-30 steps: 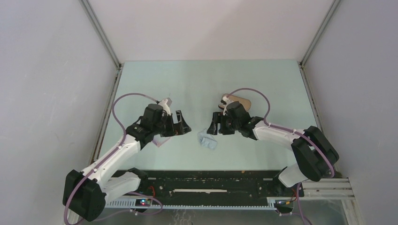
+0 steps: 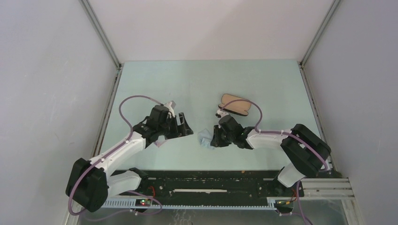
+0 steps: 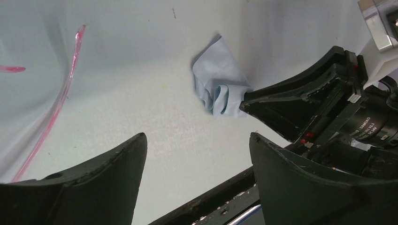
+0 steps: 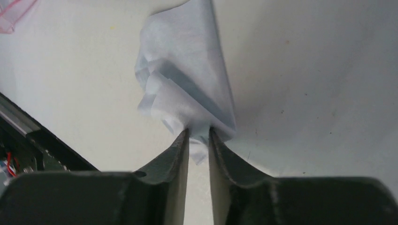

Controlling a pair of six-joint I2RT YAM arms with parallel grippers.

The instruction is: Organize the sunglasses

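Observation:
A light blue cloth (image 2: 205,137) lies crumpled on the table, my right gripper down at its right part, fingertips close together in its folds; whether they grip it is unclear. My left gripper stands open to the left, above the table, with nothing between its fingers. Beneath and beside it lies a pair of pink-framed sunglasses, partly hidden in the top view. A dark, open case (image 2: 234,98) with tan lining lies behind the right arm.
The back of the pale table (image 2: 187,79) is clear. A dark rail (image 2: 197,180) runs along the front edge.
My right gripper has come down toward the front onto the cloth, its fingers drawing closer together. My left gripper has shifted slightly to the right.

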